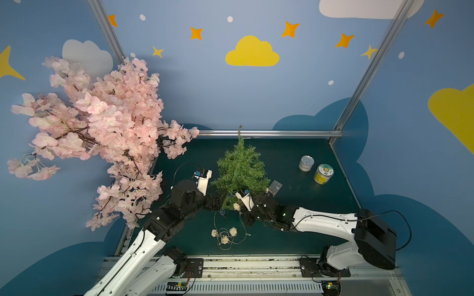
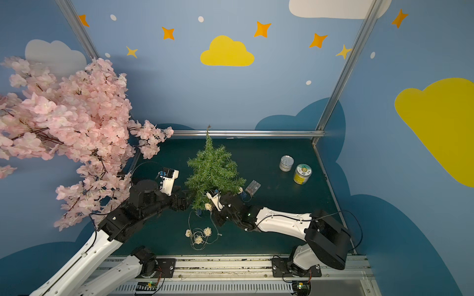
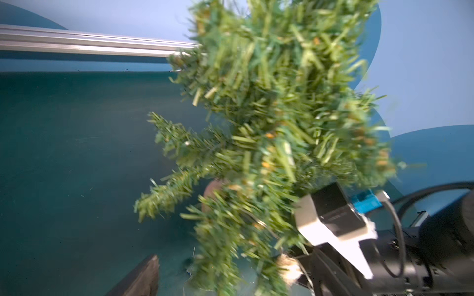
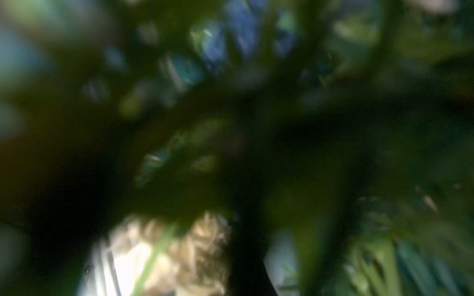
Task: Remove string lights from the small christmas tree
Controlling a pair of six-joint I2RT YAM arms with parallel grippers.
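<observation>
The small green tree (image 1: 239,172) stands in the middle of the dark table. Its string lights, cream balls (image 1: 225,240) on a wire, lie partly on the table in front of it; one ball (image 3: 288,268) sits at the lower branches beside my right gripper. My left gripper (image 1: 217,201) is open at the tree's lower left. My right gripper (image 1: 244,211) is pushed into the lower right branches, its fingertips largely hidden; the right wrist view is dark, blurred foliage with a cream ball low in it.
Two cans (image 1: 323,173) stand at the back right, and a clear box (image 1: 275,187) lies right of the tree. A large pink blossom branch (image 1: 123,113) crowds the left side. Bare table lies at the back left and front right.
</observation>
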